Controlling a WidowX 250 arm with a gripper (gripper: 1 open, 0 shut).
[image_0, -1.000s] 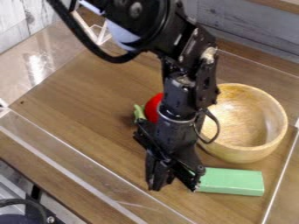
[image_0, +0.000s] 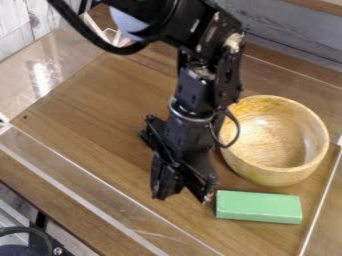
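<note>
The black gripper (image_0: 182, 175) hangs low over the wooden table (image_0: 94, 140), left of and in front of a wooden bowl (image_0: 281, 140). Its fingers point down and look shut, with nothing visible between them. A green block (image_0: 259, 207) lies on the table at the lower right, just right of the gripper. The arm hides whatever is directly behind the gripper; no red object shows.
Clear plastic edging runs along the table's left and front. The left half of the table is bare. A grey wall stands at the back.
The gripper has moved left and a little up, uncovering more of the green block. The red object with green, earlier visible behind the arm, is now out of sight.
</note>
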